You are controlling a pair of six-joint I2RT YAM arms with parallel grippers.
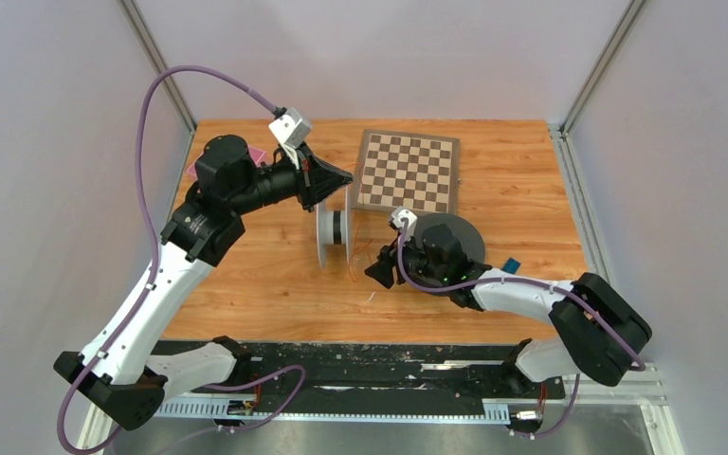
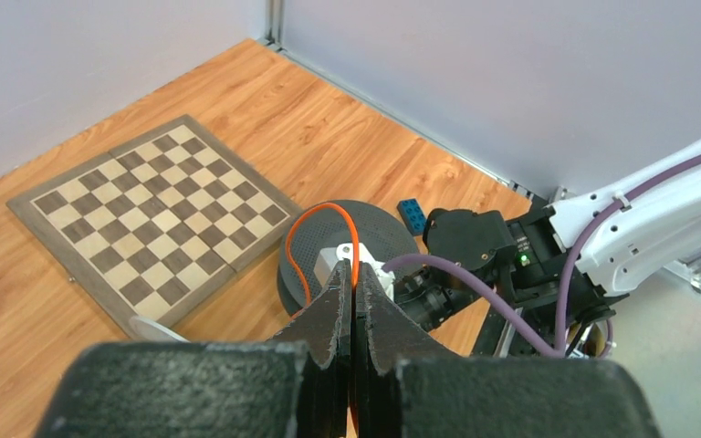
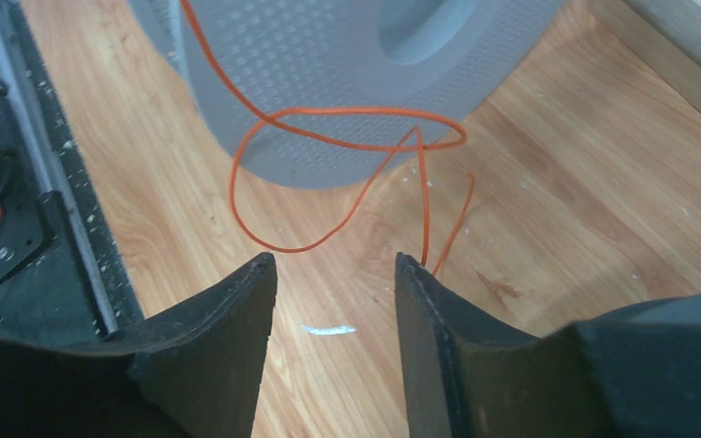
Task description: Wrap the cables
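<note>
The pale spool (image 1: 324, 239) stands on edge on the table, its dark core visible from above. My left gripper (image 1: 350, 178) is just above and beyond it, shut on the orange cable (image 2: 343, 212), which bends over and enters between the fingertips in the left wrist view. Low over the table, right of the spool, my right gripper (image 1: 375, 275) is open. In the right wrist view, loose loops of orange cable (image 3: 356, 111) hang before the spool's flange (image 3: 283, 64). One strand drops close to a finger (image 3: 411, 283); none is clamped there.
A chessboard (image 1: 406, 171) lies at the back. A dark grey round block (image 1: 464, 232) sits beneath the right arm, with a small blue piece (image 1: 512, 265) beside it. The left arm mostly covers a pink tray (image 1: 257, 154). Front-centre tabletop is bare.
</note>
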